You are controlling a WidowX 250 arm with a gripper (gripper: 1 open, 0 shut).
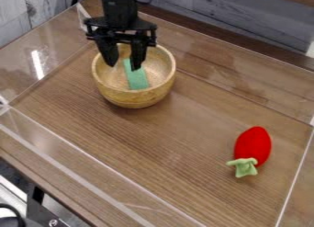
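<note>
The black gripper (121,49) hangs over the back part of a wooden bowl (150,95) in the upper middle, its fingers apart. A small green object (138,78) lies inside the bowl below the gripper, with nothing visibly held between the fingers. A red plush object with a pale green top (252,144) lies on the table at the lower right.
The wooden table (147,157) is mostly clear in front of the bowl and to its right. Pale walls border the back and left, and a dark gap shows at the lower left edge.
</note>
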